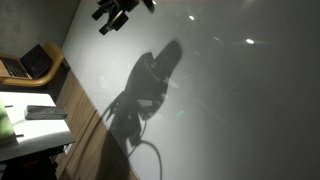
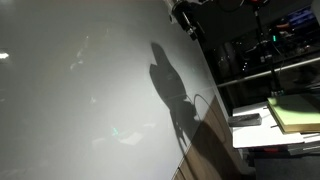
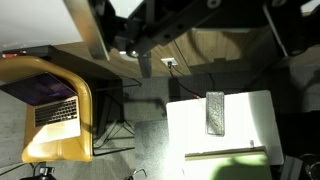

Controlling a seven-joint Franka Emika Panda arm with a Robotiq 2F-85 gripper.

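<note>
My gripper [image 1: 118, 14] hangs dark at the top edge in exterior view 1, in front of a large pale surface. In exterior view 2 only part of the dark gripper [image 2: 185, 18] shows at the top. Dark, blurred gripper parts fill the upper part of the wrist view; how the fingers stand cannot be made out. A grey oblong object [image 3: 215, 115] lies on a white tabletop [image 3: 180, 118], well apart from the gripper. Beside it is a green flat item [image 3: 232, 168].
A laptop [image 3: 57, 118] sits on an orange chair [image 3: 84, 105]. The pale surface [image 1: 240, 100] is bare apart from the arm's shadow and some bright glints. Along its edge runs a wooden strip [image 1: 88, 140]. Dark clutter [image 2: 285, 50] stands at the right in exterior view 2.
</note>
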